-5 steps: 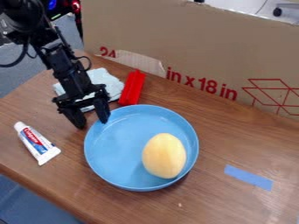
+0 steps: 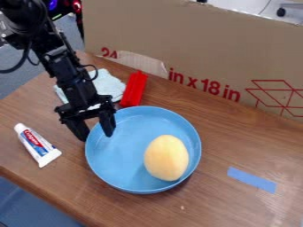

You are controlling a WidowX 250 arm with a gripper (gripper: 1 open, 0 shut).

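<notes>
My black gripper [image 2: 95,130] reaches down at the upper left edge of a blue plate [image 2: 124,166], its two fingers apart, one over the rim and one outside it; I see nothing clearly held. A pale yellow oval object [image 2: 166,157] rests on the plate's right half. A toothpaste tube [image 2: 37,144] lies left of the plate, and a red object [image 2: 134,89] lies behind it.
A white cloth [image 2: 106,85] is behind the gripper. A cardboard box [image 2: 213,53] stands across the back. Blue tape [image 2: 251,179] is stuck on the table at right, where the wood [image 2: 254,146] is mostly clear.
Over the last second the gripper has moved slightly right and down onto the plate's rim. The plate and other objects look unmoved.
</notes>
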